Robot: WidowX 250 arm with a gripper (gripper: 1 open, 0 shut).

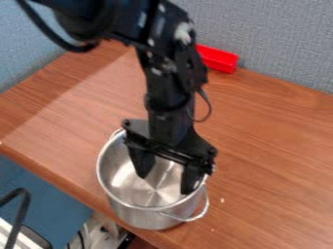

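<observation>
A steel pot (pixel 150 199) with a wire handle stands on the wooden table near its front-left edge. My black gripper (pixel 166 173) hangs from above over the pot's mouth, its fingers open and reaching down inside the rim, one near the right side of the rim. I see nothing held between them. The arm hides part of the pot's inside.
A red plastic object (pixel 217 58) lies at the back of the table against the grey fabric wall. The table (pixel 274 156) is clear on the right. Its front-left edge runs beside the pot, with cables and a blue surface beyond.
</observation>
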